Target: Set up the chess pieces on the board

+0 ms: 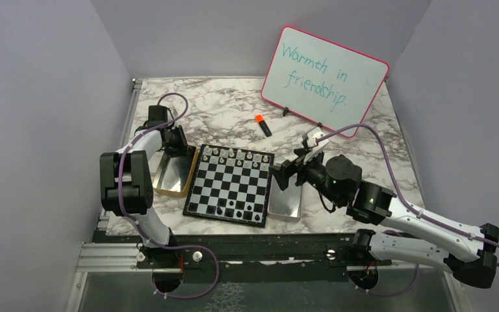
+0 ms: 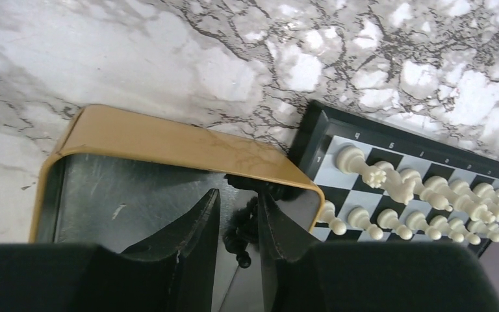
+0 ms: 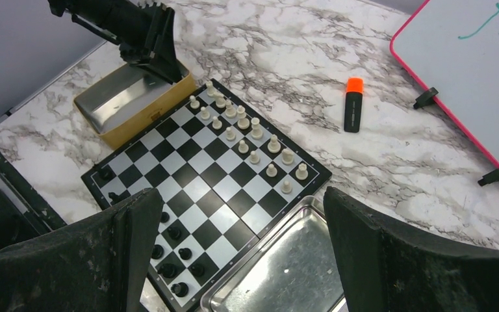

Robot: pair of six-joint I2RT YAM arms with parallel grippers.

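The chessboard [image 1: 227, 188] has two rows of white pieces [image 3: 243, 123] along its far side. Black pieces [image 3: 174, 232] stand in part of the near rows, some hidden by my left finger in the right wrist view. My left gripper is over the far end of the brown-rimmed tray [image 2: 188, 144], its fingers apart. Black pieces [image 2: 240, 242] lie in that tray, showing in the gap between the fingers; I cannot tell whether a finger touches them. Wide open and empty, my right gripper hangs above the board's right side.
An empty-looking metal tray [image 3: 286, 260] adjoins the board's right edge. Behind the board lies an orange-capped marker [image 3: 353, 104]. A whiteboard [image 1: 325, 78] with green writing stands at the back right. Marble tabletop [image 1: 221, 104] shows behind the board.
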